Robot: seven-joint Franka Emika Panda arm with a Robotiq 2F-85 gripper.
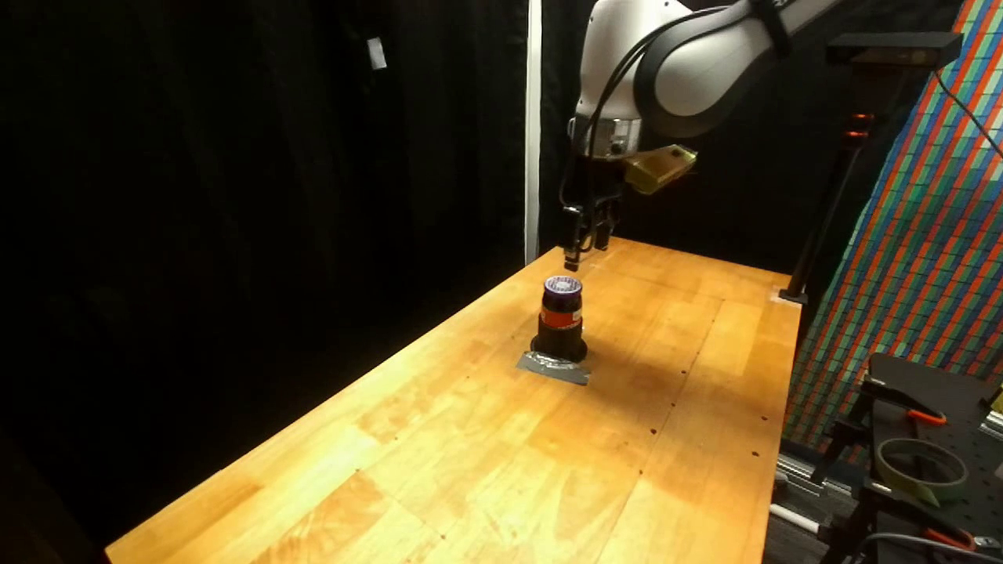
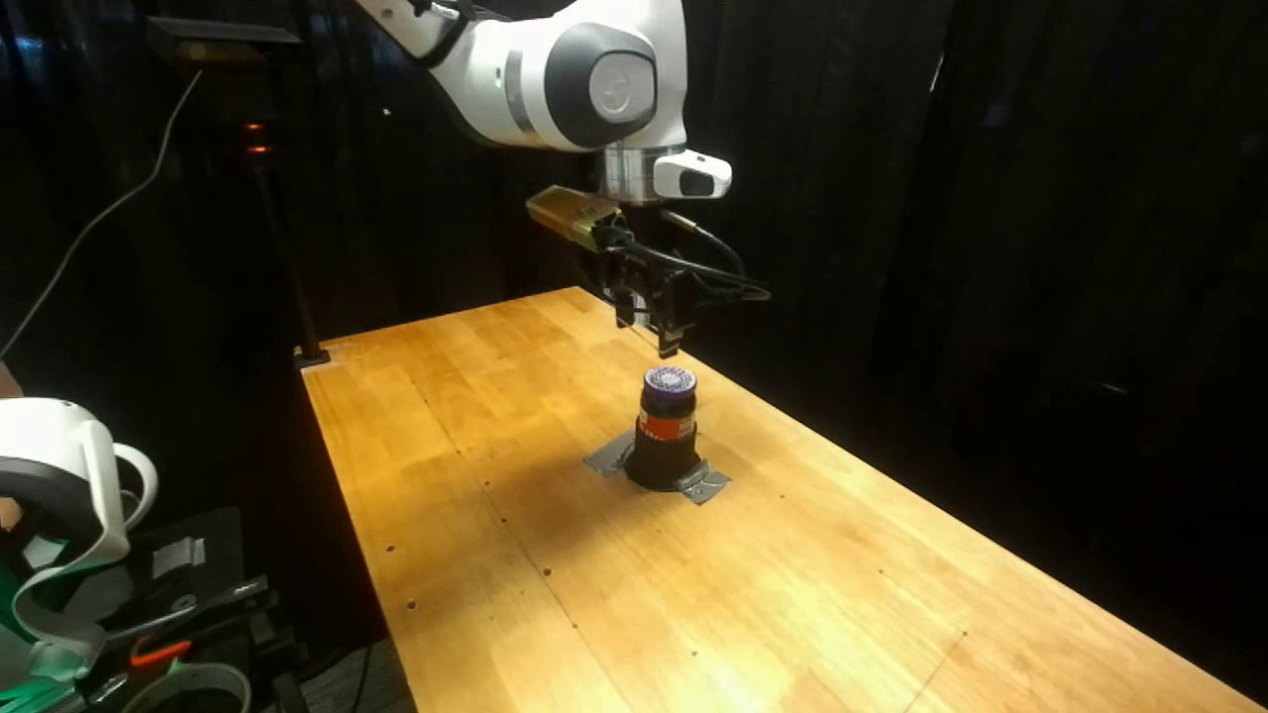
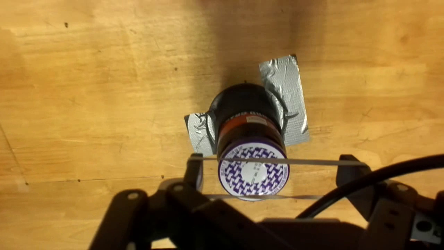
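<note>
A dark jar (image 1: 562, 315) with an orange-red label and a purple-and-white patterned lid (image 3: 254, 171) stands upright in a black round holder (image 2: 662, 459). Strips of silver tape (image 3: 290, 100) fix that holder to the table. My gripper is open above the jar, its fingers wide apart. From one fingertip to the other runs a thin stretched band (image 3: 310, 161), seen as two strands crossing over the lid in the wrist view. Both exterior views show the fingertips higher than the lid, with a gap between. The lid appears nearer the left finger (image 3: 193, 173).
The wooden table (image 1: 423, 451) is otherwise bare around the jar. A black post (image 1: 823, 216) rises at the table's far corner. A dark cart with a tape roll (image 1: 919, 468) stands off the table's edge. A loose black cable (image 3: 395, 168) loops near my gripper.
</note>
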